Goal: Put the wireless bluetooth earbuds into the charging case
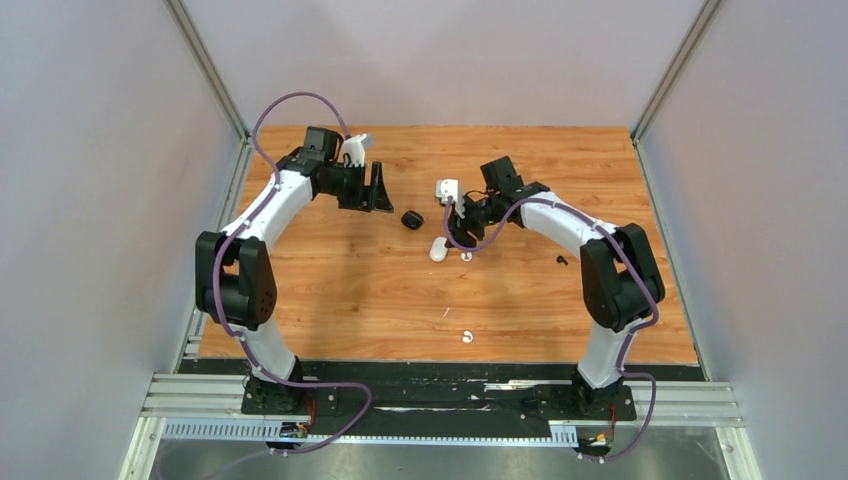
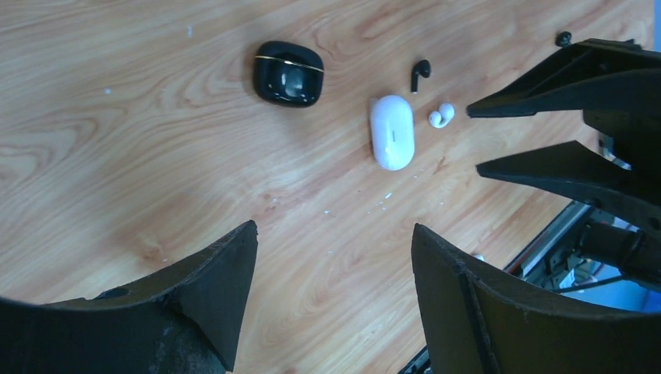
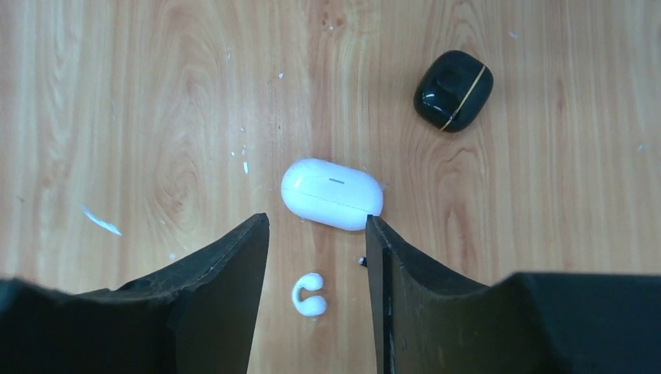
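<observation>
A white charging case (image 1: 438,250) lies on the wooden table; its lid looks closed in the right wrist view (image 3: 331,193). A white earbud lies just beside it, and a black earbud (image 2: 420,70) is nearby in the left wrist view. A black case (image 1: 412,220) lies to its upper left. My right gripper (image 1: 466,232) hangs over the white case and earbud, fingers apart and empty. My left gripper (image 1: 372,195) is open and empty, off to the upper left of the black case.
Another white earbud (image 1: 467,336) lies toward the front edge, another small black piece (image 1: 562,260) at the right. Small white slivers are scattered on the table. The left and front areas are mostly clear.
</observation>
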